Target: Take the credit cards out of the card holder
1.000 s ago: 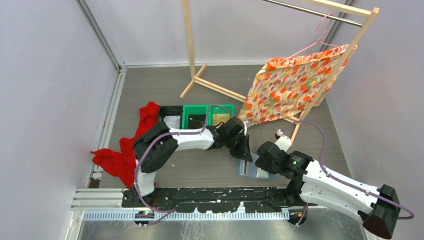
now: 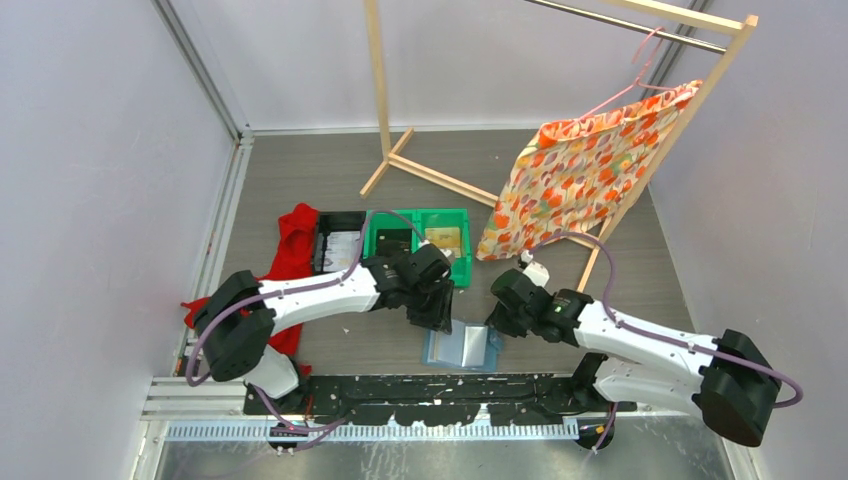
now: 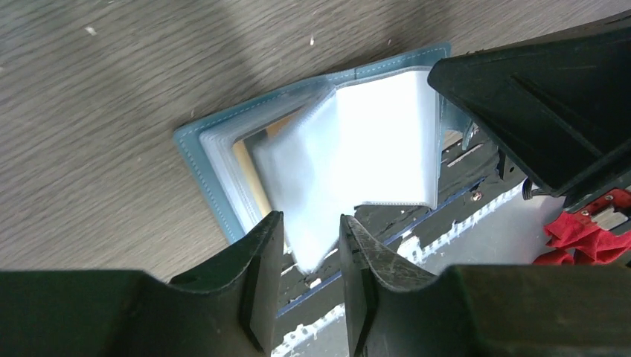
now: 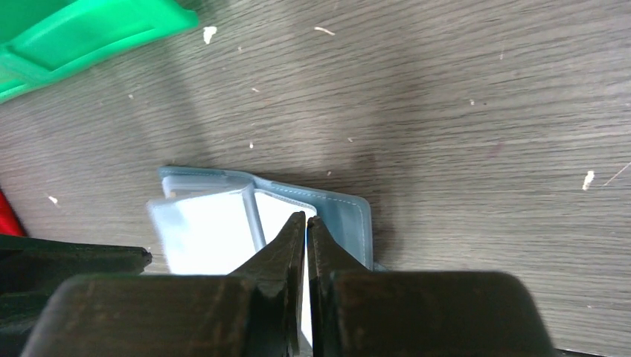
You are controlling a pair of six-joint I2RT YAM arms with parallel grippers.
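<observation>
The card holder [image 2: 433, 355], with clear sleeves, white inserts and a blue stitched border, lies opened out at the front of the table. My right gripper is shut on the holder near its right side; the pinched part is mostly hidden. Over its left half, my left gripper stands part open. In the left wrist view, a lifted clear page [image 3: 309, 201] reaches down into the gap between its fingers. A tan strip [image 3: 251, 178], perhaps a card's edge, shows beside that page. No loose card is visible around the holder.
Green trays [image 2: 459, 272] and a black tray [image 2: 320, 262] stand behind the holder. A red cloth [image 2: 292, 250] lies at left. The patterned cloth [image 2: 590, 170] hangs on a wooden rack at the back right. Bare table [image 2: 345, 345] lies left of the holder.
Both arms have moved left along the front of the table, and the card holder has slid left with them. The trays and rack have stayed in place.
</observation>
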